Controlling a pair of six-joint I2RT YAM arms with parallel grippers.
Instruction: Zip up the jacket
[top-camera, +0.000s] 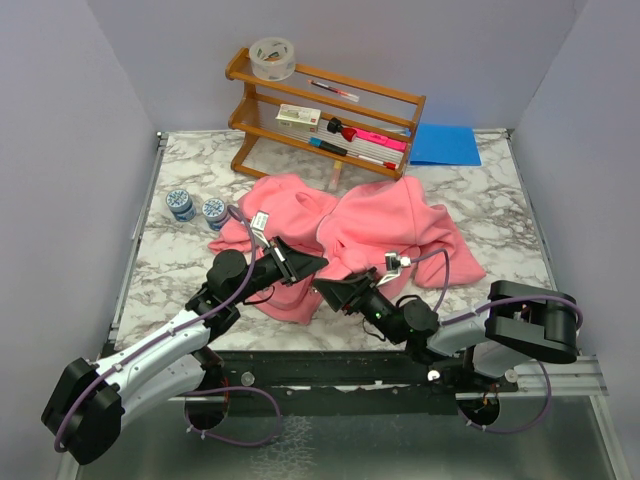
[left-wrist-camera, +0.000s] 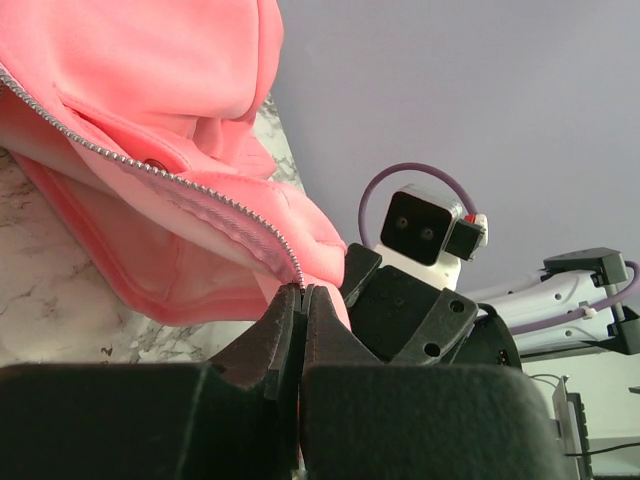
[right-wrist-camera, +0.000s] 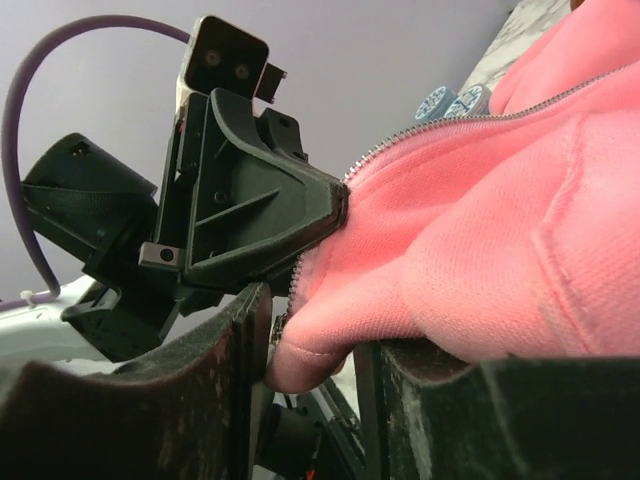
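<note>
The pink jacket (top-camera: 400, 220) lies spread on the table, its zipper (left-wrist-camera: 150, 170) running along a front edge. My left gripper is shut on that zipper edge, near the jacket's lower front. My right gripper is just beside it, fingers apart around the bottom corner of the zipper edge, where a small metal fitting shows, partly hidden. In the top view both grippers meet over the front of the jacket, and their tips are hard to make out.
Two blue-labelled jars (top-camera: 180, 204) stand left of the jacket. A wooden rack (top-camera: 325, 85) with tape and pens stands at the back, beside a blue sheet (top-camera: 445, 145). Bare marble shows at both sides.
</note>
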